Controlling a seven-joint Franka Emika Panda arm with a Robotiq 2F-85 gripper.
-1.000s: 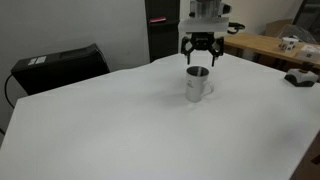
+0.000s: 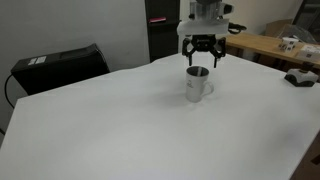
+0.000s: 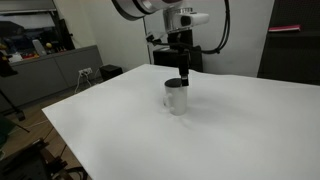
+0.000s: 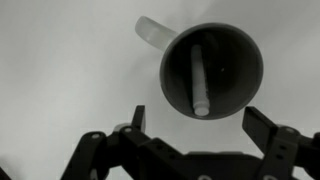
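A white mug with a dark inside stands upright on the white table. Its handle points to the upper left in the wrist view. Inside the mug, a pale marker-like stick leans against the wall. My gripper hangs just above the mug, pointing down, and is open with nothing between its fingers. In the wrist view the two fingertips are spread apart below the mug's rim. The mug also shows under the gripper in the second exterior view.
A black box-like device sits at the table's back left. At the far right lies a small dark-and-white object, with a wooden table behind. Around the mug, the white table is bare.
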